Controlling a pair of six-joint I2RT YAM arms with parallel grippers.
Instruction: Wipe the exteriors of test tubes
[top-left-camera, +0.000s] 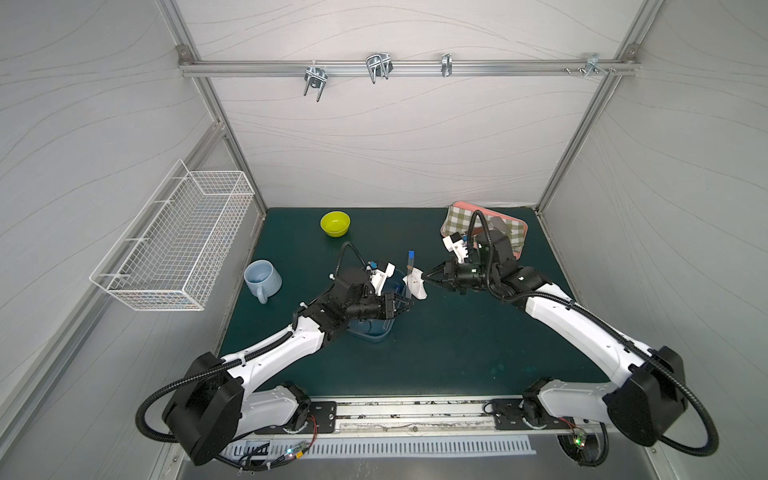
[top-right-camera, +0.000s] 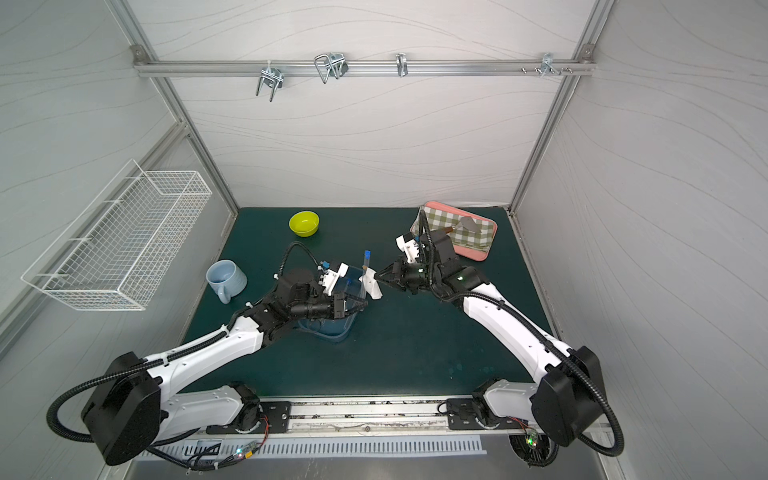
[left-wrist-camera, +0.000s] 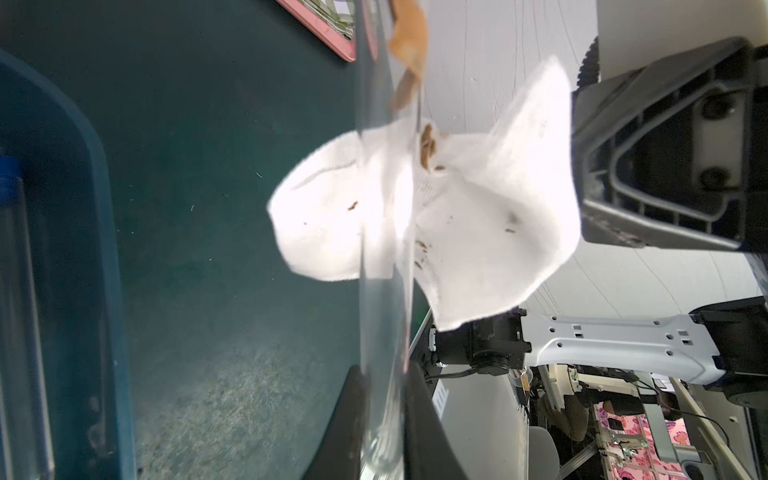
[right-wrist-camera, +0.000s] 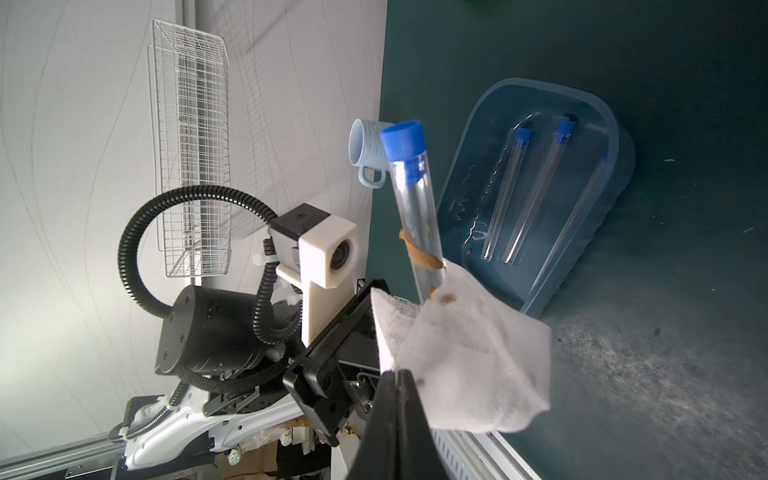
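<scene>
A test tube with a blue cap and a brown smear stands upright in my left gripper, which is shut on its lower end. My right gripper is shut on a white cloth with brown spots, held against the tube below the smear. A blue plastic tub beside them holds several more capped tubes.
A blue mug stands on the left, a yellow bowl at the back, and a pink tray with a checked cloth at the back right. The front right of the table is clear.
</scene>
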